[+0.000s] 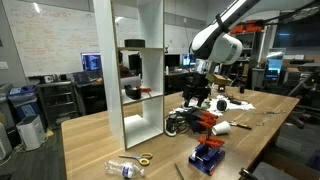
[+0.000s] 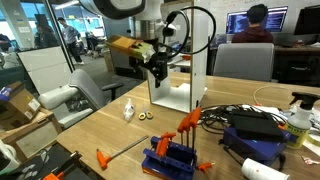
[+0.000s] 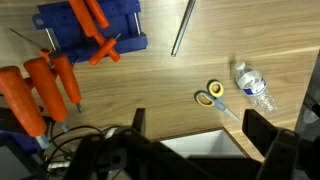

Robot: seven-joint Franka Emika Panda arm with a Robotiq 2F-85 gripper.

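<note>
My gripper stands open above the wooden table, with nothing between its fingers. In the wrist view, scissors [image 3: 210, 98] with orange-yellow handles lie just beyond the gap between the fingers. A clear plastic bottle [image 3: 256, 86] lies on its side to their right. At the upper left sits a blue rack [image 3: 70, 38] with orange-red handled tools [image 3: 41, 84] in and around it. A thin grey rod [image 3: 184, 25] rests at the top middle. From the second exterior view, the gripper [image 2: 158, 80] hangs well above the tabletop.
A tall white shelf [image 1: 107, 60] stands on the table, holding a dark round item [image 1: 134, 43] and a red-and-black item [image 1: 136, 92]. Black cables, a spray bottle [image 2: 300, 115] and a white bottle [image 2: 262, 170] crowd the other side. Bare tabletop surrounds the scissors.
</note>
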